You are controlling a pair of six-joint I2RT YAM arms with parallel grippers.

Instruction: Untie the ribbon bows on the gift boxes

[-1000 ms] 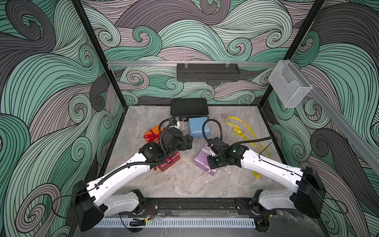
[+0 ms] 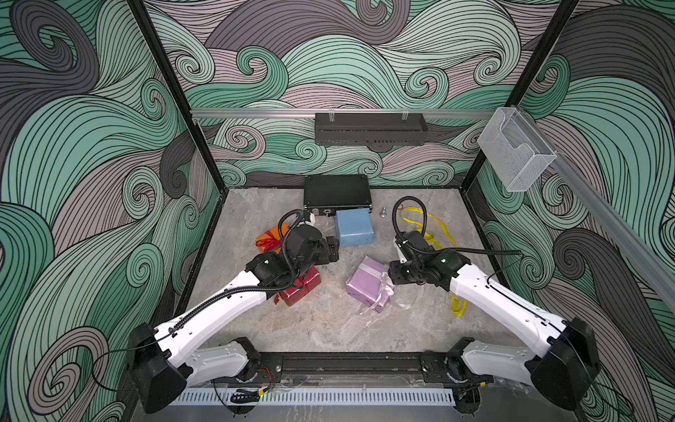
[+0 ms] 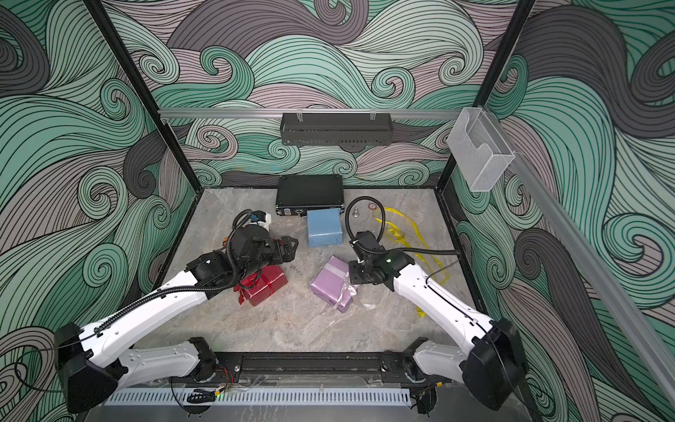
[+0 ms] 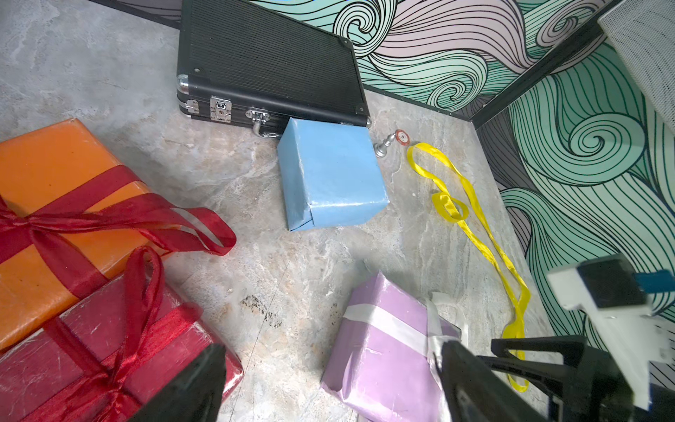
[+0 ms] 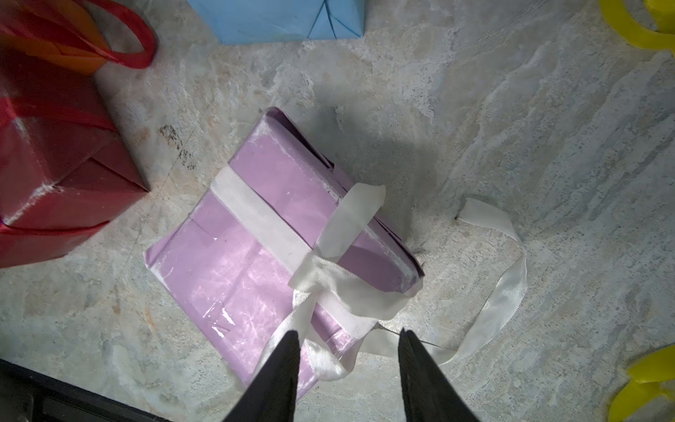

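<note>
A white ribbon (image 5: 337, 285) crosses over itself on the purple box (image 5: 204, 267); one long tail curls on the table to its right, and I cannot tell how tight the crossing is. Just above the box's near edge, my right gripper stands open with nothing between its fingers. My left gripper, also open and empty, hovers between the red box (image 4: 66, 337) and the purple one. Red ribbon bows (image 4: 116, 379) are tied on the red box and on the orange box (image 4: 45, 158). No ribbon lies on the blue box (image 4: 341, 172).
A loose yellow ribbon (image 4: 485, 246) trails along the table's right side. Behind the blue box lies a black case (image 4: 267, 63), with small metal fittings (image 4: 383, 145) beside it. Bare table separates the red and purple boxes; the front strip is clear too.
My right arm has swung right, uncovering more of the purple box. A white tail now lies to the box's right. My left arm moved only slightly.
</note>
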